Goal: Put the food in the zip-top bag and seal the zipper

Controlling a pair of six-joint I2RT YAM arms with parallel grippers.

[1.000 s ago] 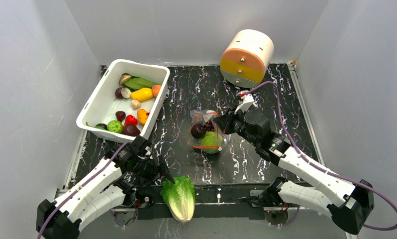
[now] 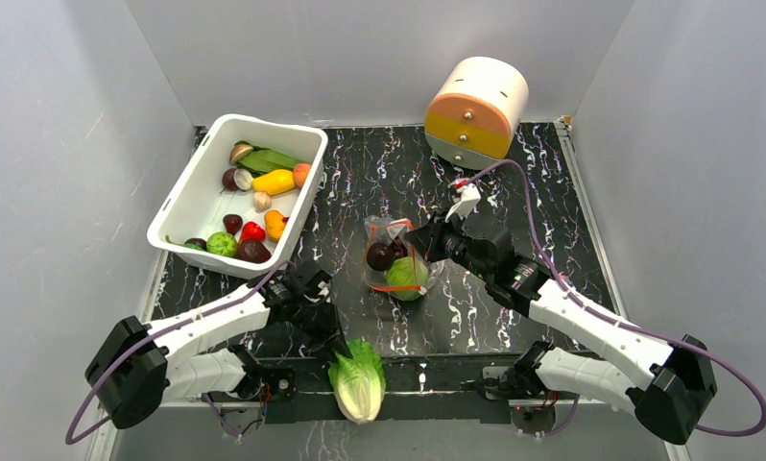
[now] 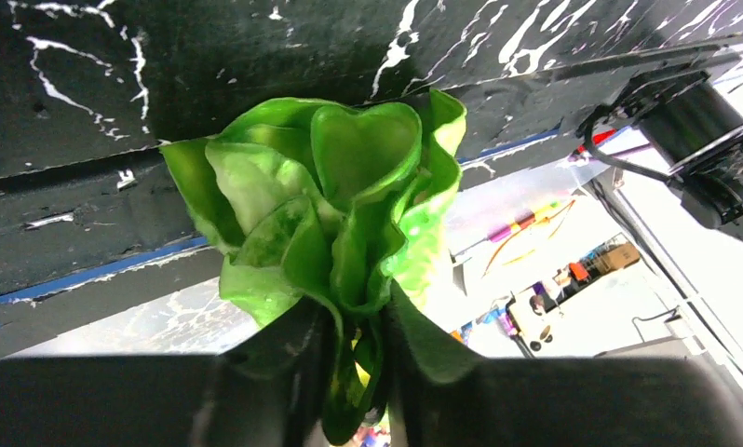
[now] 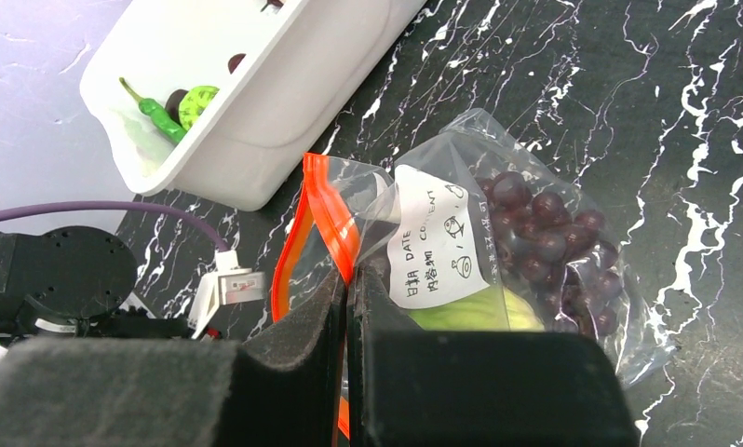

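The clear zip top bag (image 2: 403, 279) with orange zipper stands mid-table, holding grapes, a cabbage and a dark round item. My right gripper is shut at its rim, with the orange zipper edge (image 4: 330, 214) running between its fingers. A romaine lettuce (image 2: 357, 389) lies across the table's front edge. My left gripper is around the tips of its leaves (image 3: 330, 205), fingers partly closed on them; how firmly is unclear.
A white bin (image 2: 302, 221) of vegetables stands at back left. A rounded drawer box (image 2: 475, 106) sits at back right. Bare table lies between and around them.
My left gripper has moved down and right onto the lettuce, which has shifted slightly right. The right arm has shifted slightly at the bag.
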